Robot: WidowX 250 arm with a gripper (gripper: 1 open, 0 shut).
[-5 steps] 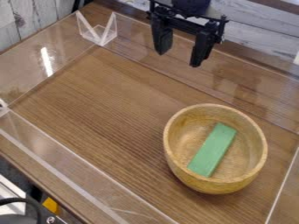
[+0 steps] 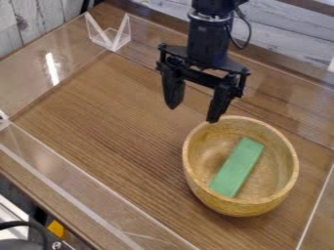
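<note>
A round wooden bowl [image 2: 274, 190] rests on the wooden surface at the lower right, holding a green rectangular block [image 2: 235, 168]. My black gripper [image 2: 196, 98] is over the surface just above and behind the bowl, its two fingers spread open, with nothing seen between them.
The wooden table [image 2: 98, 132] is clear in the middle and left. A clear plastic V-shaped piece [image 2: 111, 34] stands at the upper left edge. A dark and yellow item lies partly in view at the bottom left corner.
My gripper has moved forward and down in the view, toward the bowl. The bowl and green block have stayed where they were.
</note>
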